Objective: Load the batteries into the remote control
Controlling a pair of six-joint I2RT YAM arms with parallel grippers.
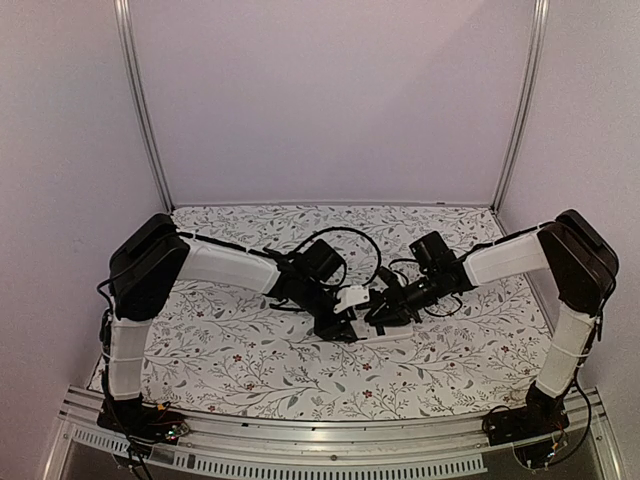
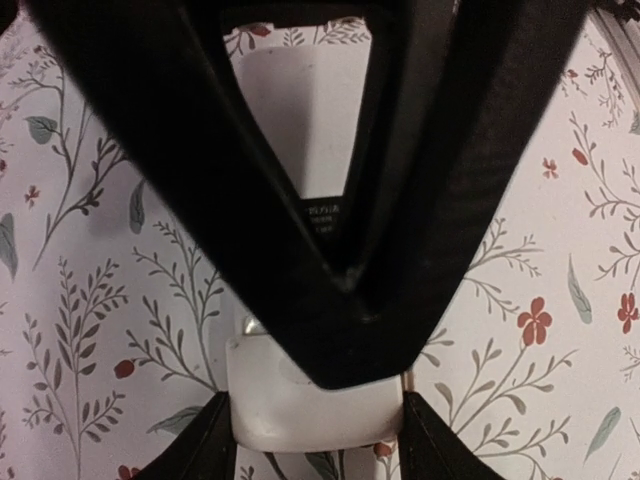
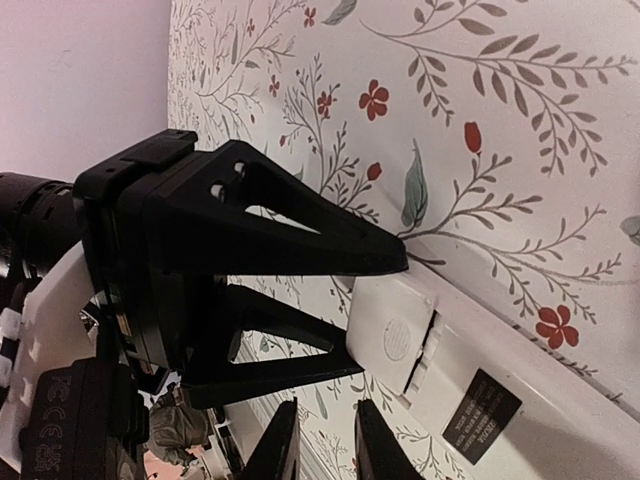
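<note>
The white remote (image 3: 530, 420) lies on the floral table, a black label on it. My left gripper is shut on its end, by the white cover piece, as the left wrist view shows; in the right wrist view that gripper's dark fingers reach in from the left. My right gripper hangs over the remote's near side, part open with nothing visible between its fingertips. In the top view the two grippers (image 1: 338, 330) meet closely over the remote and hide much of it. I see no batteries clearly.
Pale walls enclose the table (image 1: 230, 360) at back and sides, with a metal rail along the front edge. The front and far back of the table are clear. Cables loop above the grippers.
</note>
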